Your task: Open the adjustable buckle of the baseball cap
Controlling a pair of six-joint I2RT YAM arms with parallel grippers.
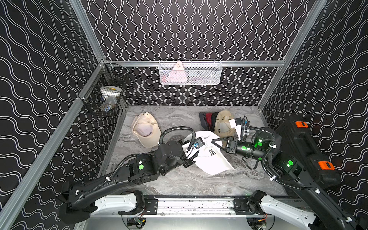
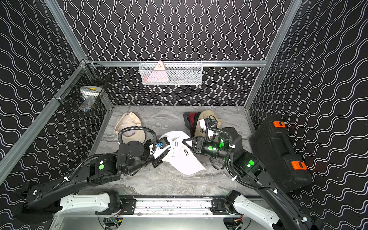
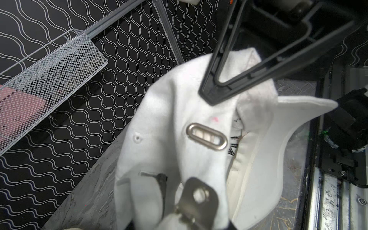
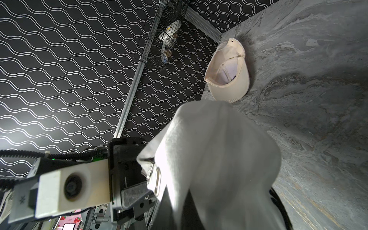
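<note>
The white baseball cap (image 1: 212, 163) hangs between both grippers, its brim toward the table front. At the lower edge of the left wrist view, my left gripper is shut on the metal buckle (image 3: 205, 195) at the strap end. An oval metal-framed slot (image 3: 207, 136) sits on the cap's band, apart from the buckle. My right gripper (image 1: 213, 141) is shut at the band on the far side of the slot. White fabric shows between its dark fingers in the right wrist view. The strap behind the buckle is mostly hidden.
A beige cap (image 1: 146, 128) lies at the back left. Several folded caps, a tan one (image 1: 225, 118) among them, lie behind the right gripper. A white wire basket (image 1: 190, 72) hangs on the back wall. The table's front is clear.
</note>
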